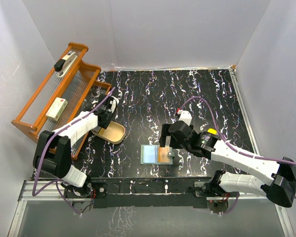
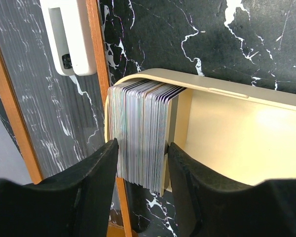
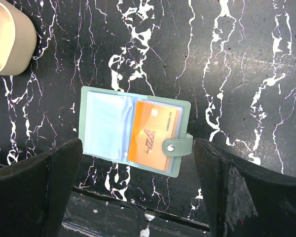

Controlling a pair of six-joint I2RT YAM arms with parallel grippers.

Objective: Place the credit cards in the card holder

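Note:
In the left wrist view a thick stack of cards [image 2: 138,128] stands in one end of a beige box [image 2: 237,138]. My left gripper is part open, its fingertips at either side of the stack's front face; whether it grips cards cannot be told. A pale green card holder [image 3: 106,123] lies open on the black table, an orange card [image 3: 150,133] in its right side, under a snap tab. My right gripper stands open above the holder.
A wooden rack [image 1: 69,94] with white devices fills the left side, beside the box. The middle and back of the table [image 1: 158,98] are mostly clear. Grey walls enclose the table.

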